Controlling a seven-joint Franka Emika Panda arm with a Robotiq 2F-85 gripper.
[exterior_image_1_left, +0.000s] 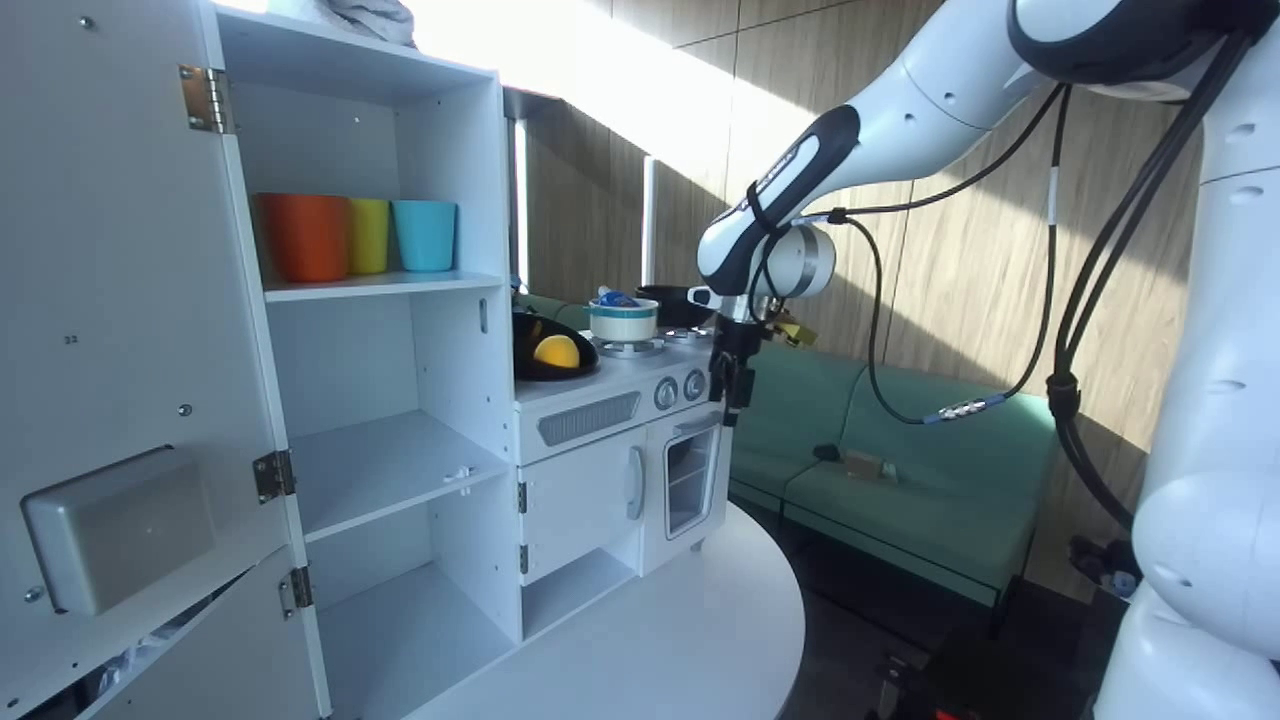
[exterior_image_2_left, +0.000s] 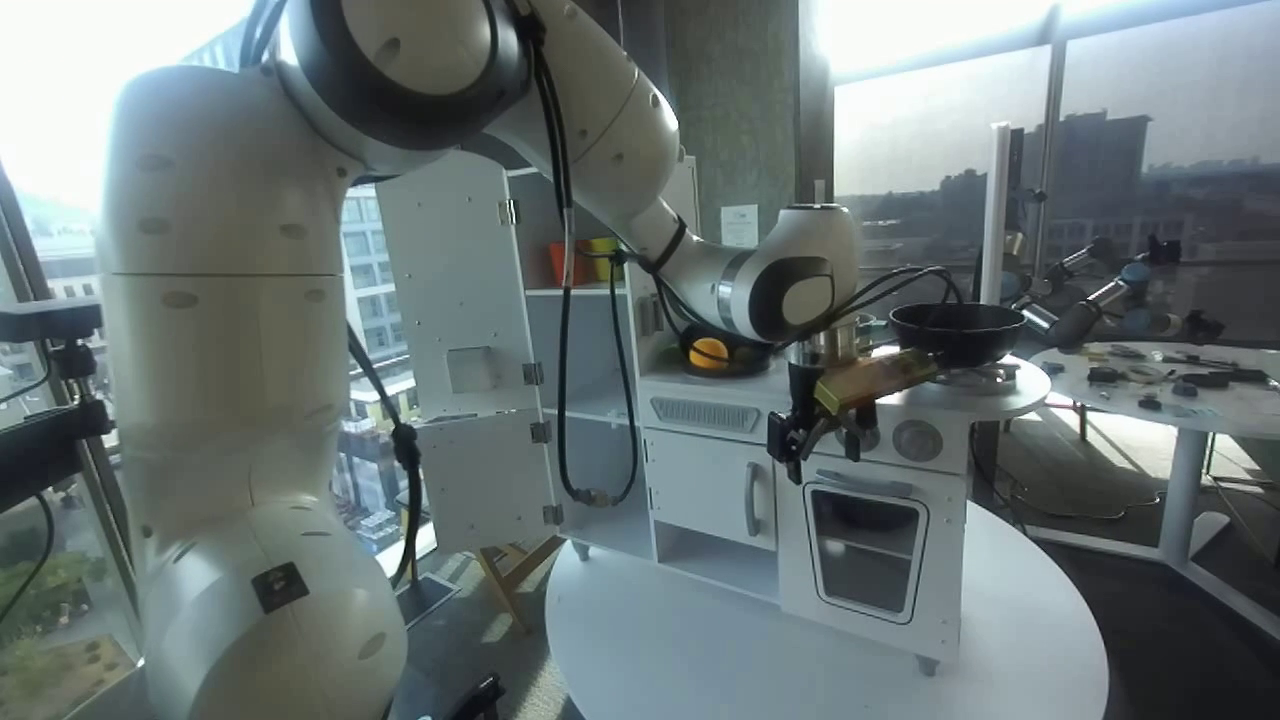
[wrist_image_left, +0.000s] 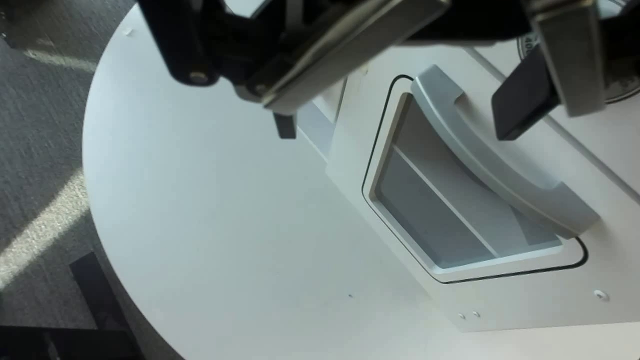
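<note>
My gripper is open, its two fingers wide apart and nothing between them in the wrist view. It hangs in front of the toy stove, near the oven door (exterior_image_2_left: 866, 546), which is closed. The door has a curved grey handle (wrist_image_left: 501, 162) and a window with a shelf behind it. In the wrist view the handle lies beyond the fingers, nearer the right one; contact does not show. Exterior view 2 puts the gripper (exterior_image_2_left: 821, 454) just above and left of the handle (exterior_image_2_left: 864, 484).
A black pan (exterior_image_2_left: 956, 332) and a white pot (exterior_image_1_left: 623, 320) stand on the stovetop. A tilted black pan (exterior_image_1_left: 534, 364) holds a yellow ball (exterior_image_1_left: 557, 352). The open cabinet has orange (exterior_image_1_left: 305, 238), yellow (exterior_image_1_left: 368, 235) and blue (exterior_image_1_left: 425, 235) cups. The white table (exterior_image_2_left: 768, 660) before the stove is clear.
</note>
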